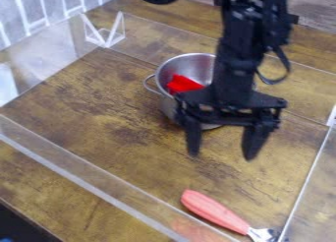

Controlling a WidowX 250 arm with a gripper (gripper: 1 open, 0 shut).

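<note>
My black gripper (226, 138) is in the middle right of the camera view, open and blurred, in front of a steel pot (168, 93) and partly hiding it. A red object (182, 84) lies inside the pot. Near the bottom edge a pink-red handled tool (217, 211) with a metal end lies on the wooden surface (92, 138), below the gripper.
A clear plastic wall runs along the left and lower left. The wood to the left of the pot and around the pink-red tool is mostly clear.
</note>
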